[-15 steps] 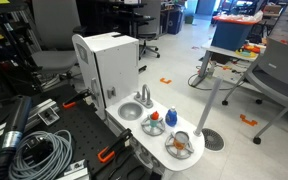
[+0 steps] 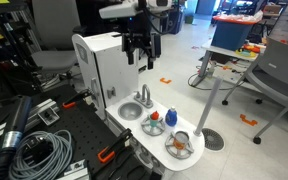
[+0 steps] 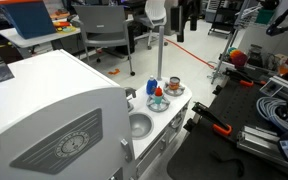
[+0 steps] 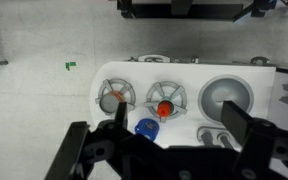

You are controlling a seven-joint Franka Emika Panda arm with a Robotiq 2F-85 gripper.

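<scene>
My gripper hangs above the white toy kitchen counter [image 2: 164,151], its fingers wide apart and nothing between them. In exterior view 1 the gripper [image 2: 140,62] shows over the sink end, well clear of the surface. A small red item [image 4: 165,107] sits on one burner. On the other burner stands a small copper-coloured pot [image 4: 111,102]. Beside the burners is a blue bottle-like object [image 4: 147,128], seen upright as a blue bottle [image 3: 152,84] in exterior view 2.
The counter has a round grey sink [image 4: 227,95] and a faucet [image 2: 145,94]. A tall white cabinet [image 2: 104,65] rises at the sink end. A black table [image 2: 72,125] with coiled cable [image 2: 44,157] and orange-handled clamps [image 2: 114,150] borders the counter.
My arm and gripper have come into exterior view 1 from the top and now hang over the counter. The objects on the counter have not moved.
</scene>
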